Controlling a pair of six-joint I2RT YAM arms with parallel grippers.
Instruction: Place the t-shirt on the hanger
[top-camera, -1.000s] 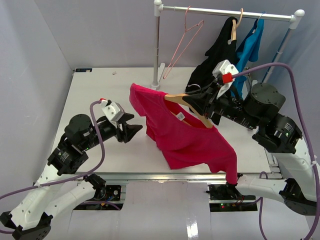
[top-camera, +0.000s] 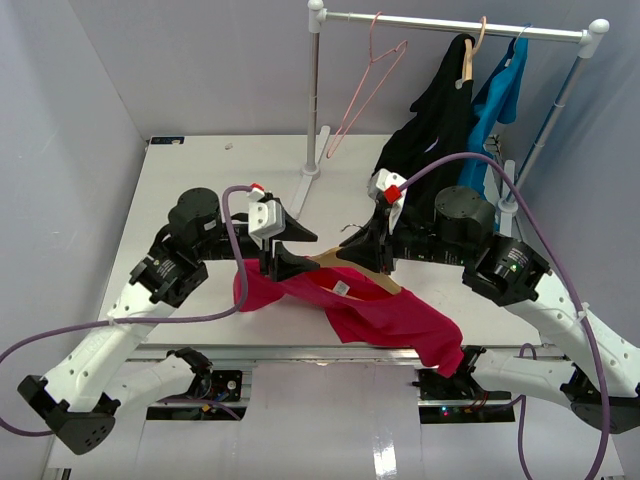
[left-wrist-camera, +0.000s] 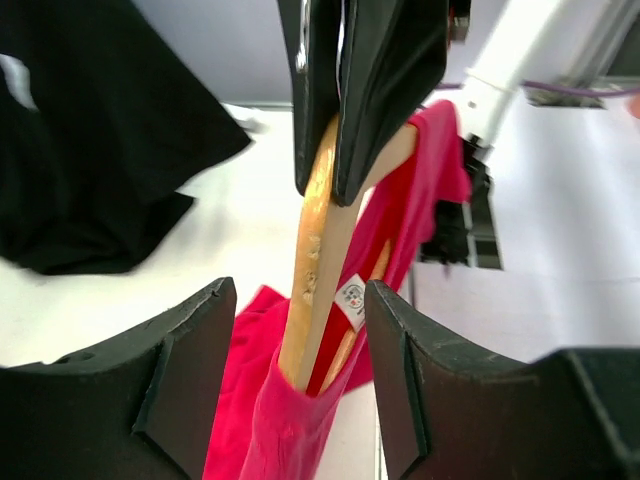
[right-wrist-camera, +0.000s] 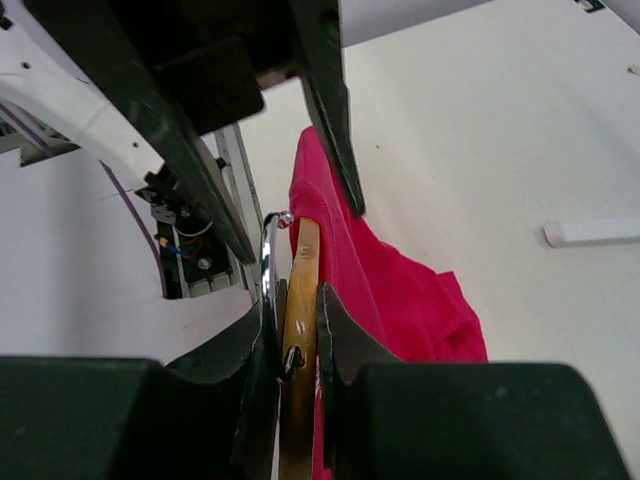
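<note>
The red T-shirt (top-camera: 390, 320) lies draped low over the table, with a wooden hanger (top-camera: 330, 258) inside its neckline. My right gripper is shut on the hanger by its hook, seen close in the right wrist view. My left gripper stands open around the hanger's end, where the red cloth wraps it; in the top view it sits just left of that end. The white neck label (left-wrist-camera: 350, 297) shows inside the collar.
A white rail (top-camera: 450, 24) at the back holds a pink hanger (top-camera: 350, 105), a black garment (top-camera: 430, 120) and a blue garment (top-camera: 495, 100). The back left of the table (top-camera: 200, 180) is clear.
My left gripper has moved up and right to the hanger's end. My right gripper has moved left and down with hanger and shirt, which sit lower on the table.
</note>
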